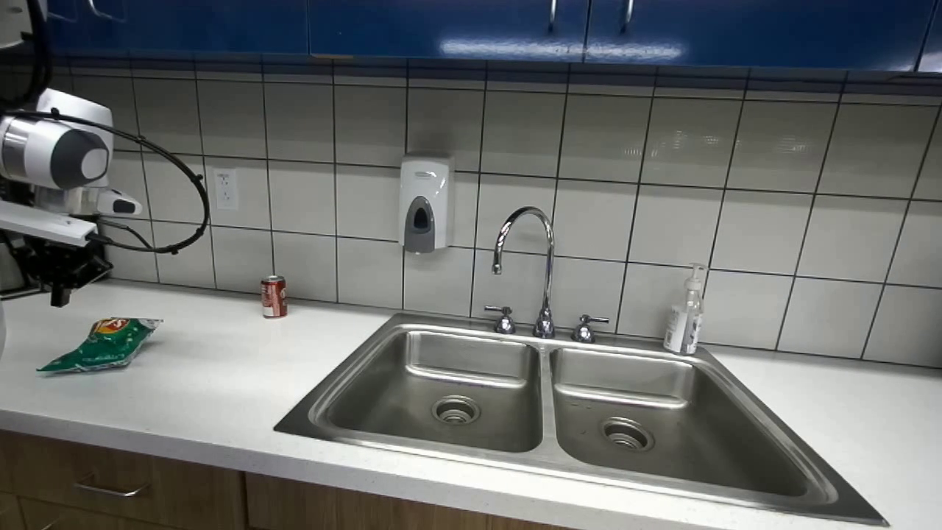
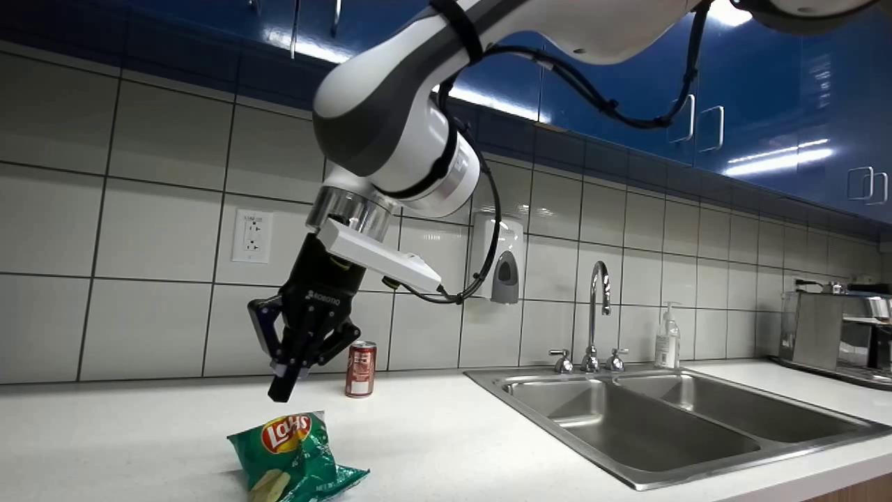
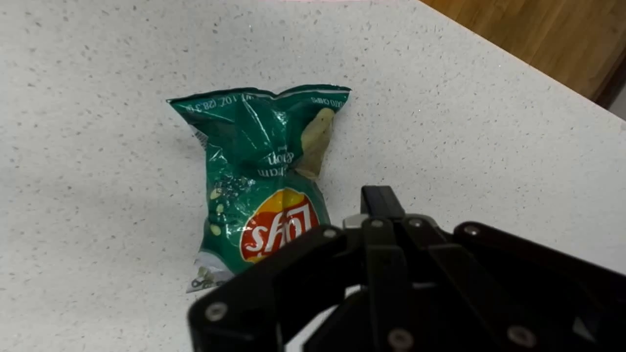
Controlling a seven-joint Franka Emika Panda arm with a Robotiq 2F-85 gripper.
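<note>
A green Lay's chip bag (image 3: 258,158) lies on the white counter, upside down in the wrist view. In exterior view 2 the same chip bag (image 2: 297,460) is at the bottom left, with its lower part cut off. My gripper (image 2: 284,386) hangs tilted above the bag, clear of it; its fingers meet and nothing shows between them. From exterior view 1, the gripper (image 1: 60,296) appears at the left edge, higher than the chip bag (image 1: 106,343). The wrist view has the shut fingertips (image 3: 381,199) to the right of the Lay's logo.
A red soda can (image 1: 274,297) stands by the tiled wall. Right of it is a steel double sink (image 1: 545,406) with a faucet (image 1: 544,274), and a soap bottle (image 1: 686,318) behind its rim. Bare counter (image 1: 229,371) lies between bag and sink.
</note>
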